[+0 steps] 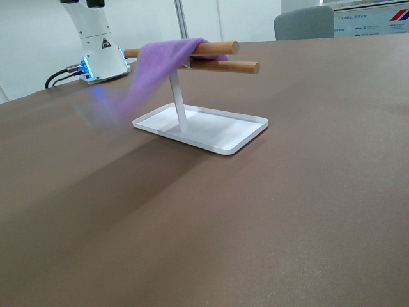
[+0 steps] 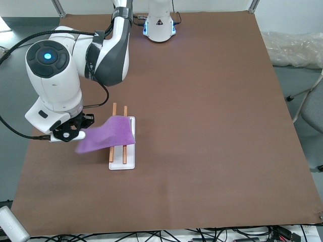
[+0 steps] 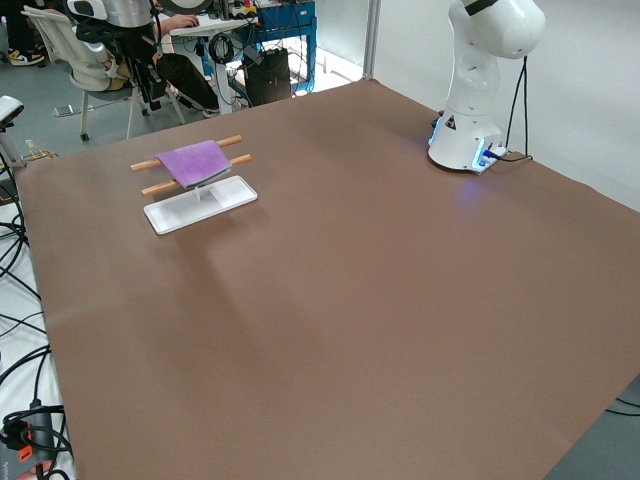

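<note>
A purple cloth (image 2: pixel 106 135) (image 1: pixel 163 57) (image 3: pixel 192 162) is draped over a rack with two wooden bars (image 1: pixel 227 67) (image 3: pixel 145 164) on a white tray base (image 2: pixel 128 160) (image 1: pixel 223 131) (image 3: pixel 220 200). In the top view its free end hangs down to the left, blurred. In the left view my gripper (image 2: pixel 70 132) is at the cloth's left side, seen from above; whether it is open or shut is hidden.
My own white arm (image 2: pixel 159 25) (image 3: pixel 470 120) stands at the table's far end. The brown table (image 2: pixel 212 126) is otherwise clear. Cables lie along one edge.
</note>
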